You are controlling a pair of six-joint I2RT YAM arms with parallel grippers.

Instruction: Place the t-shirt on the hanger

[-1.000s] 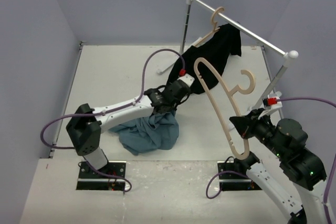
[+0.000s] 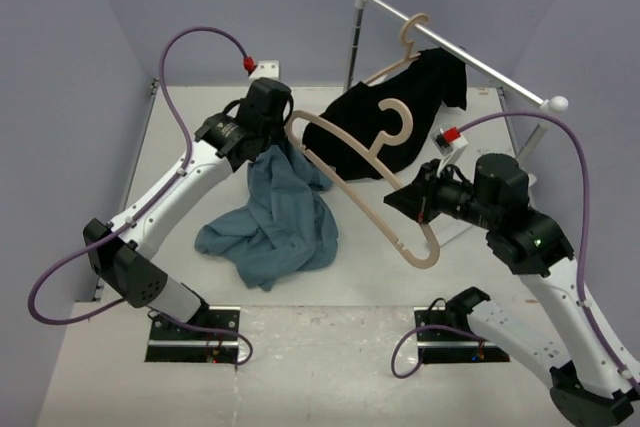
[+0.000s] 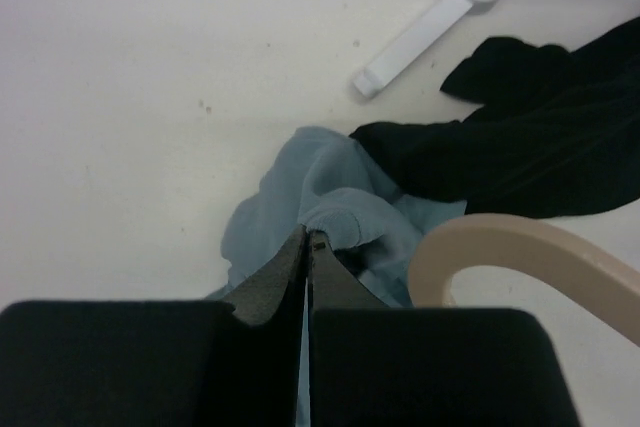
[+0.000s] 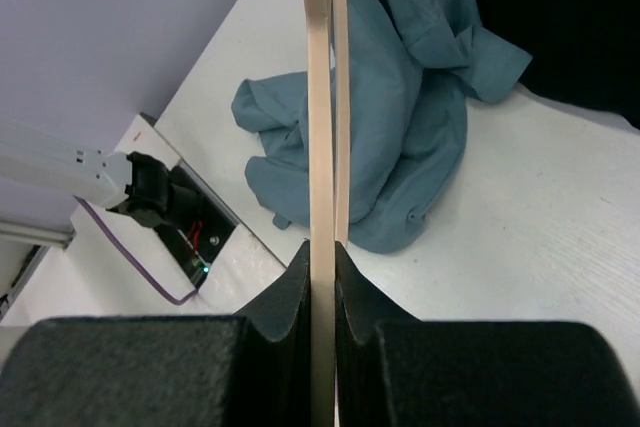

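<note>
The blue-grey t-shirt [image 2: 275, 222] lies crumpled on the left of the table, one part raised to my left gripper. That gripper is shut on a fold of the shirt, which shows at its fingertips in the left wrist view. A beige hanger [image 2: 352, 194] is held aloft by my right gripper [image 2: 422, 209], shut on it near one end. The hanger's far end reaches close beside the left gripper, over the shirt; whether it touches the cloth cannot be told. In the right wrist view the hanger [image 4: 318, 97] appears nearly edge-on.
A white rack bar [image 2: 460, 52] spans the back right. From it hangs a black garment [image 2: 400, 112] on another beige hanger [image 2: 408, 35], close behind the held hanger. The table's left back area is clear.
The left arm has swung back and left, drawing up part of the shirt. The right arm has carried the hanger leftward, bringing its far end over beside the left gripper.
</note>
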